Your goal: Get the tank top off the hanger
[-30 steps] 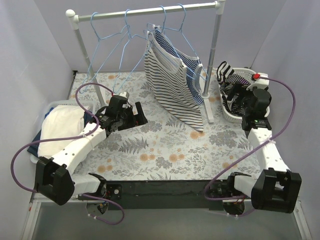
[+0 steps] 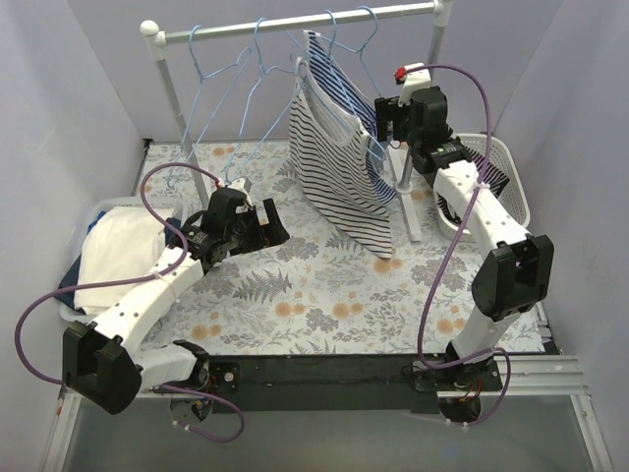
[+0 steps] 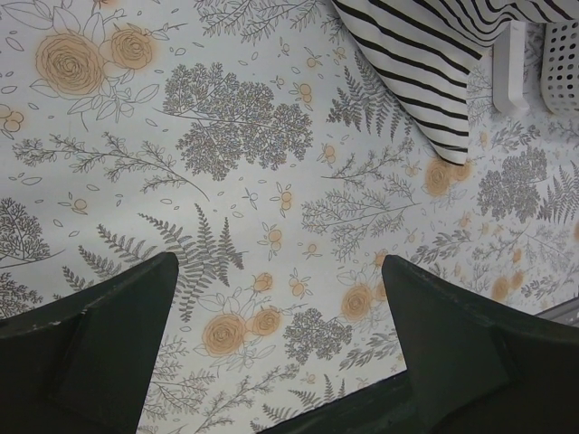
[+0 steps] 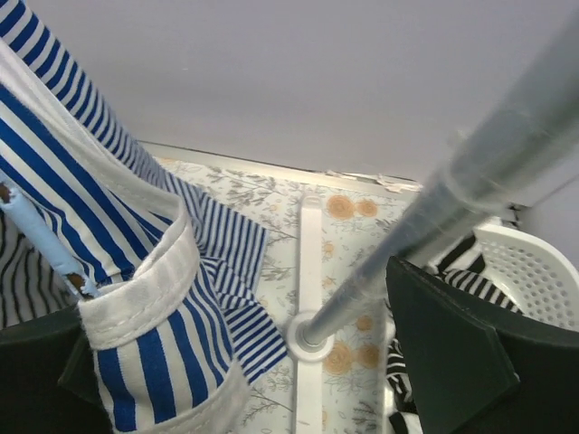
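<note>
A striped tank top (image 2: 334, 177) in black, blue and white hangs on blue wire hangers (image 2: 344, 79) from the rail, its hem low over the table. In the right wrist view its white-edged strap (image 4: 136, 312) and a blue hanger end (image 4: 45, 235) are close between the fingers of my open right gripper (image 2: 391, 118), which is raised at the rack's right post. My left gripper (image 2: 263, 228) stands open low at the left, over bare table, with nothing between its fingers.
The rack's post (image 4: 398, 244) is close beside the right gripper. A white basket with striped cloth (image 2: 511, 197) stands at right, a bin with white cloth (image 2: 118, 261) at left. Several empty hangers hang left. The middle front table (image 2: 344, 315) is clear.
My right arm has swung up and left from over the basket to the hanging tank top at the rack's right end. The left arm has barely moved.
</note>
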